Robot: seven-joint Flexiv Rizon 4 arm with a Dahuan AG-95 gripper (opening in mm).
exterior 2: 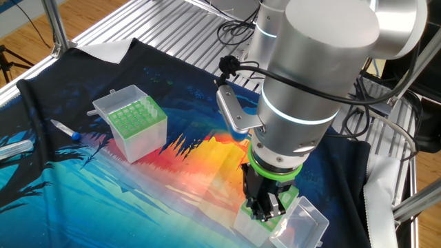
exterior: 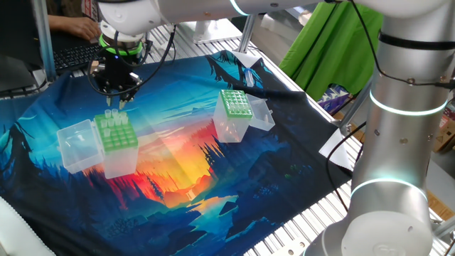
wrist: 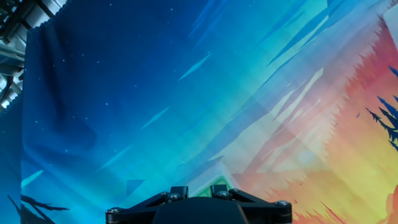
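My gripper (exterior: 115, 104) hangs over the back edge of a clear box with a green grid rack (exterior: 119, 136); its fingertips stand apart with nothing visible between them. White tubes (exterior: 114, 117) poke up from that rack's back rows, just below the fingers. A second clear box with a green rack (exterior: 236, 104) stands to the right, with clear pieces in its grid. In exterior view 2 my gripper covers part of the near box (exterior 2: 249, 227), and the other box (exterior 2: 138, 124) is at the left. Only a corner of green rack (wrist: 216, 185) shows between the fingers in the wrist view.
Open clear lids (exterior: 79, 146) (exterior 2: 303, 224) lie against both boxes. A blue-capped pen (exterior 2: 67, 131) and a marker (exterior 2: 15, 149) rest on the cloth (exterior 2: 83, 186). Between the boxes the cloth is bare. A person's hand (exterior: 79, 28) is at a keyboard behind.
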